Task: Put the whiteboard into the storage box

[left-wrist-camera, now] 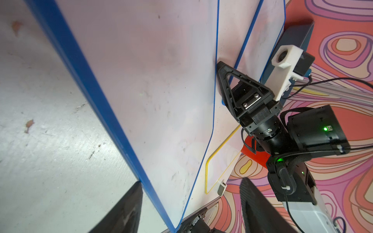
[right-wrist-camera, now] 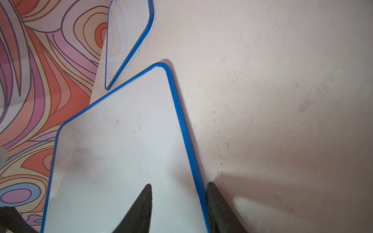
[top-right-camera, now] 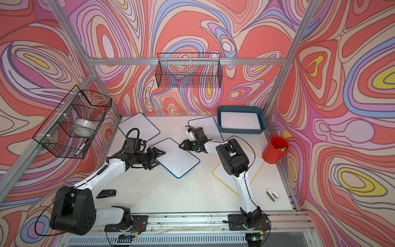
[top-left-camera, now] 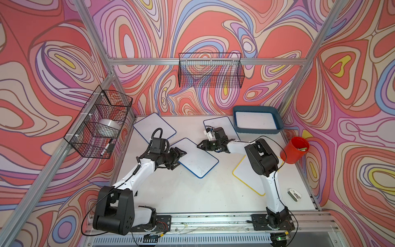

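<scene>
In the middle of the table is a white whiteboard (top-left-camera: 196, 158) with a blue rim, turned at an angle. At its left edge my left gripper (top-left-camera: 181, 159) stands open; in the left wrist view one finger (left-wrist-camera: 130, 203) is close against the blue rim, and contact is hard to tell. My right gripper is open at the far edge, one finger (right-wrist-camera: 140, 211) over the white face and the other beside the rim. The teal storage box (top-left-camera: 257, 131) stands at the back right with a white board (top-left-camera: 256, 120) inside.
Other blue-rimmed boards lie at the back left (top-left-camera: 154, 126) and back centre (top-left-camera: 230, 125), the latter partly behind my right arm. Under that arm is a yellow-rimmed board (top-left-camera: 246, 173). A red bucket (top-left-camera: 292, 152) stands at the right. Front centre is clear.
</scene>
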